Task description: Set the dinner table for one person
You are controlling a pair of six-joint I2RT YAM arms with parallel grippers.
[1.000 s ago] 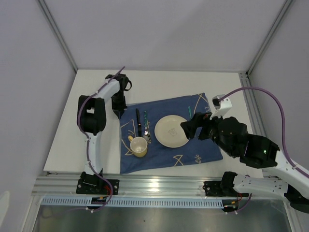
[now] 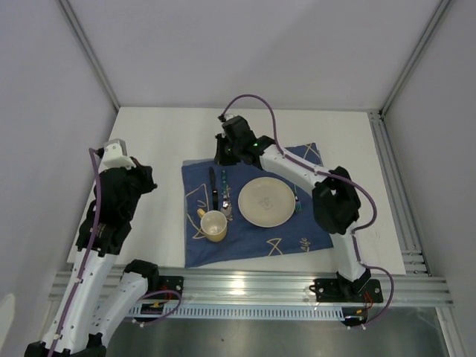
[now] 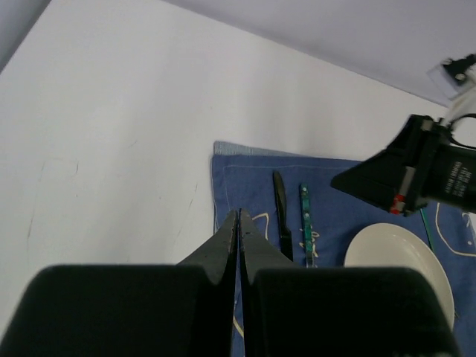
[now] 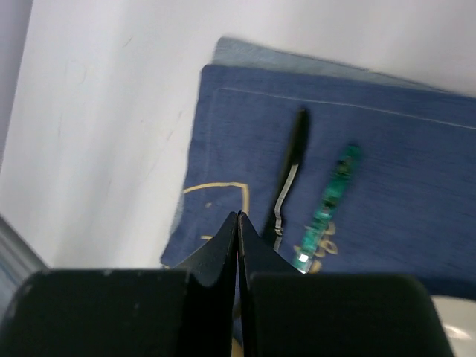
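Observation:
A blue placemat (image 2: 275, 238) holds a cream plate (image 2: 266, 201), a mug (image 2: 213, 227) at lower left, a dark knife (image 2: 213, 186) and a green-handled utensil (image 2: 224, 186) left of the plate, and a thin fork (image 2: 297, 199) to its right. My shut left gripper (image 2: 149, 178), also seen in its wrist view (image 3: 238, 216), is over bare table left of the mat. My shut right gripper (image 2: 219, 156) hangs above the mat's back edge near the knife; in the right wrist view (image 4: 238, 219) nothing shows between its fingers.
The white tabletop (image 2: 156, 126) is bare at back and left. Metal rails (image 2: 238, 279) border the front edge; walls surround the table.
My right arm has swung from the right side to over the mat's back left. My left arm has drawn back leftward from the mat's upper-left corner.

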